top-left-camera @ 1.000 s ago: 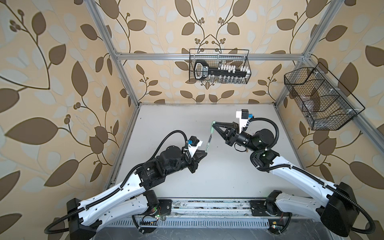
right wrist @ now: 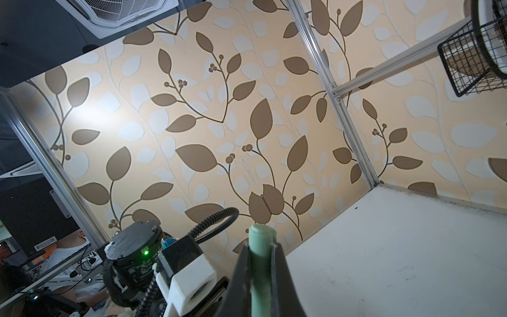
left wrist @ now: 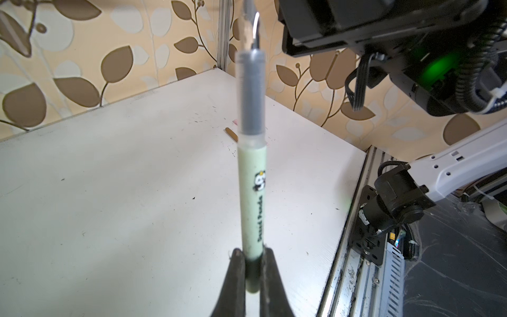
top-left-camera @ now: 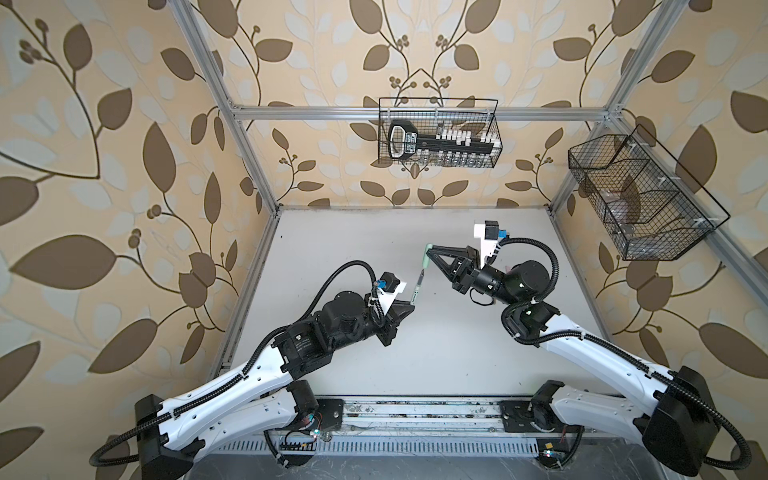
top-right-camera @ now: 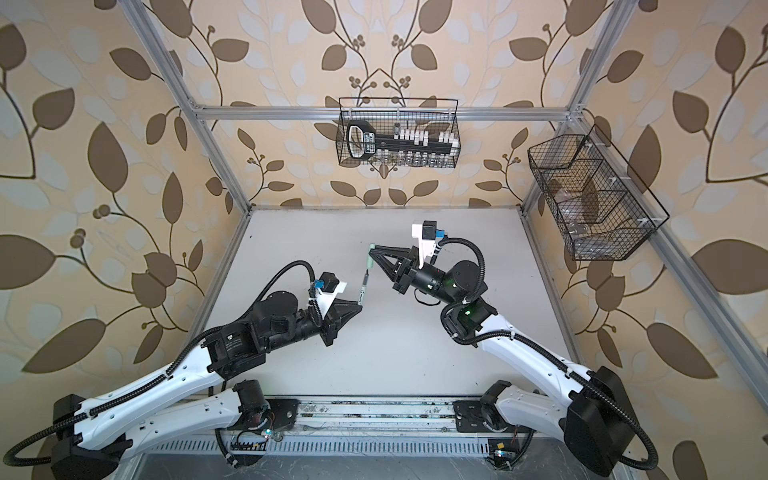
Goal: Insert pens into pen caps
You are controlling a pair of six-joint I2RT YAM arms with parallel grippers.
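Note:
A pale green pen (left wrist: 251, 195) with a panda print and a grey grip stands upright in my left gripper, which is shut on its lower end. My right gripper is shut on a mint green cap (right wrist: 262, 237). In both top views the cap (top-left-camera: 428, 254) is held above the pen (top-left-camera: 416, 291), tilted in line with it. Whether the tip is inside the cap cannot be told.
The white table (top-left-camera: 336, 240) is mostly clear; a small brown stick (left wrist: 230, 134) lies on it in the left wrist view. Wire baskets (top-left-camera: 440, 152) hang on the back and right walls.
My right gripper and the cap have shifted very slightly, by a few pixels. The left arm looks unchanged.

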